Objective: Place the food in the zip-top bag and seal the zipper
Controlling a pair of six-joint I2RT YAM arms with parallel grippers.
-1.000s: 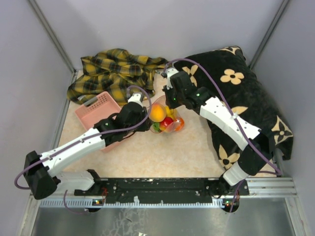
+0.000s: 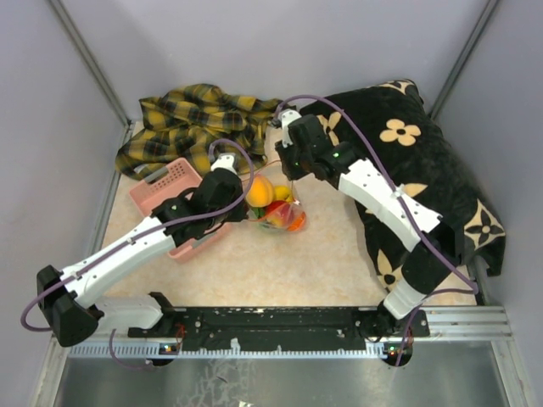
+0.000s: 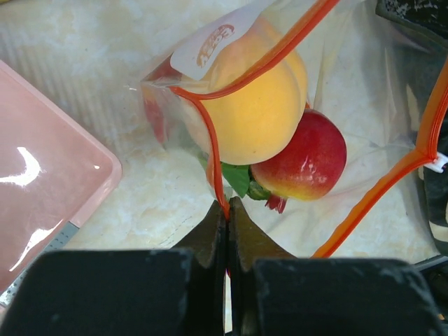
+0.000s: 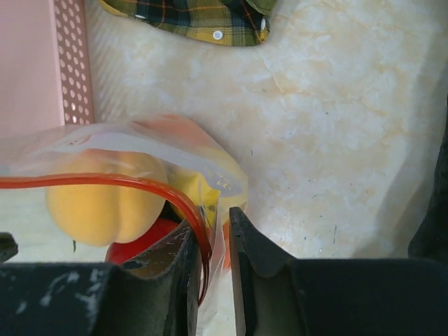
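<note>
A clear bag with an orange zipper rim point(image 3: 287, 43) lies with its mouth spread, food inside. Within it are a large yellow-orange fruit point(image 3: 255, 115), a red fruit point(image 3: 308, 157) and a green piece point(image 3: 236, 178); a yellow item point(image 2: 282, 193) also shows from the top. My left gripper is shut on the rim at one side of the mouth. At the opposite side, my right gripper is partly open, its fingers point(image 4: 241, 241) apart with the rim and clear film passing between them. A white slider point(image 3: 437, 162) sits on the rim.
A pink basket point(image 2: 176, 178) stands left of the bag, partly beneath my left arm. A plaid cloth point(image 2: 199, 127) lies behind, and a dark flowered cushion point(image 2: 399, 161) fills the right. Tabletop in front point(image 2: 288, 271) is clear.
Both grippers have shifted left, the left one farther, and the bag with its food has come along. The bag's mouth is stretched wider between them.
</note>
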